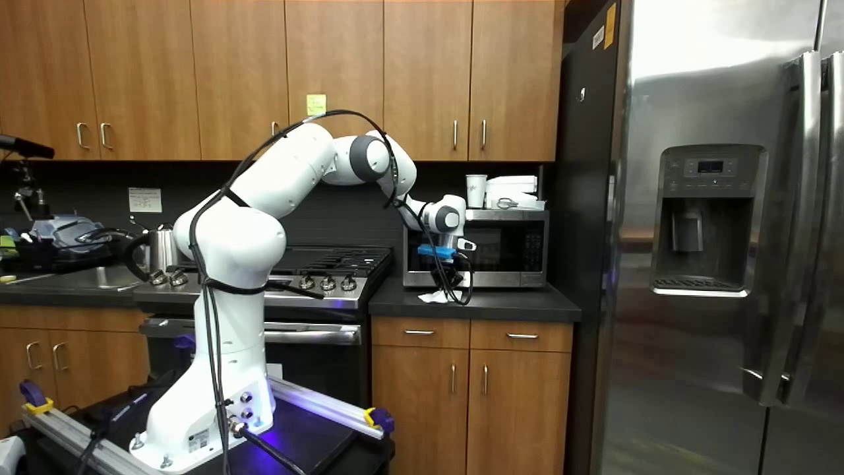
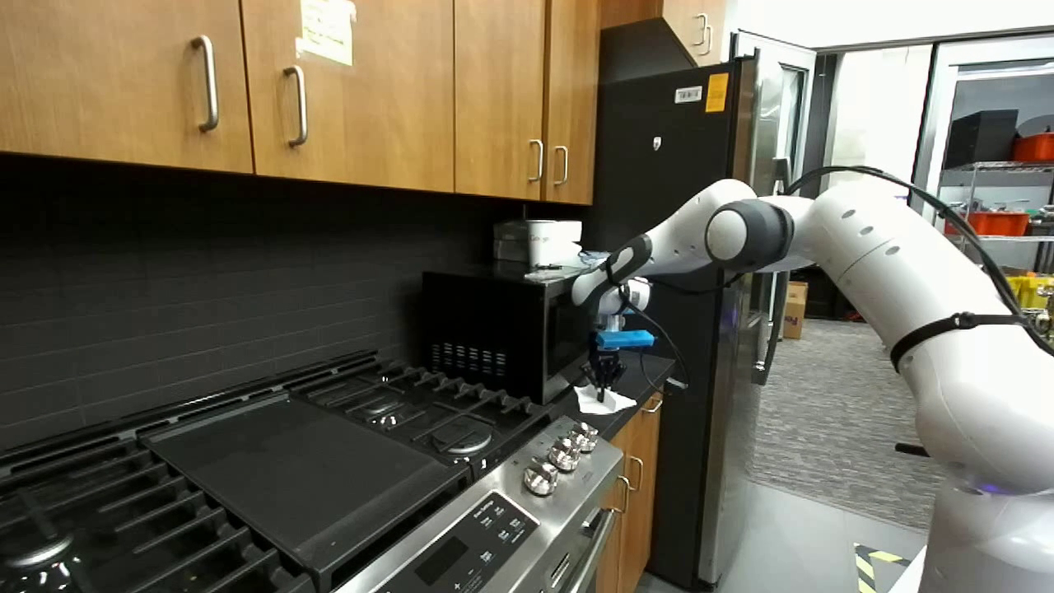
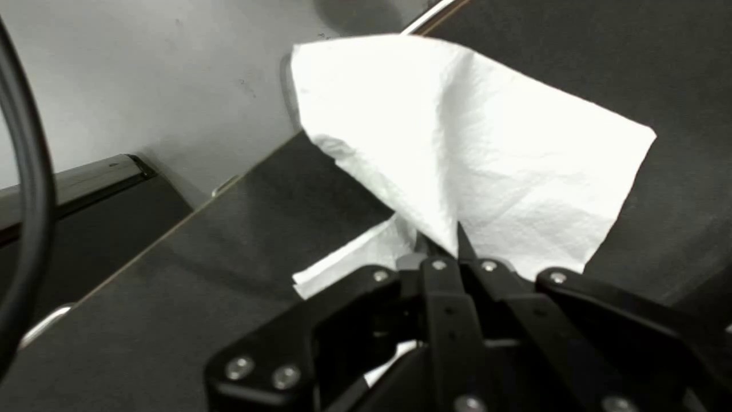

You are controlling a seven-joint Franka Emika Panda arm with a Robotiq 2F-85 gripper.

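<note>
A crumpled white paper towel [image 3: 384, 117] lies spread over the dark counter in the wrist view, one corner reaching out past the counter's edge. My gripper points down at it, its fingers together. The towel's folds gather at the fingertips, so the fingers are shut on a pinch of it. Behind the fingers, another strip of the towel shows at the lower left. In exterior view 2 the gripper [image 2: 602, 392] stands over the towel [image 2: 617, 402] in front of the microwave. From exterior view 1, cables partly hide the fingers above the towel [image 1: 432, 297].
The microwave [image 1: 506, 245] stands right behind the gripper, with a cup [image 1: 475, 190] and white containers [image 1: 511, 190] on top. To the left is the stove [image 1: 332, 261]; the fridge [image 1: 712, 356] closes off the right. Bare counter [image 1: 546, 299] lies right of the towel.
</note>
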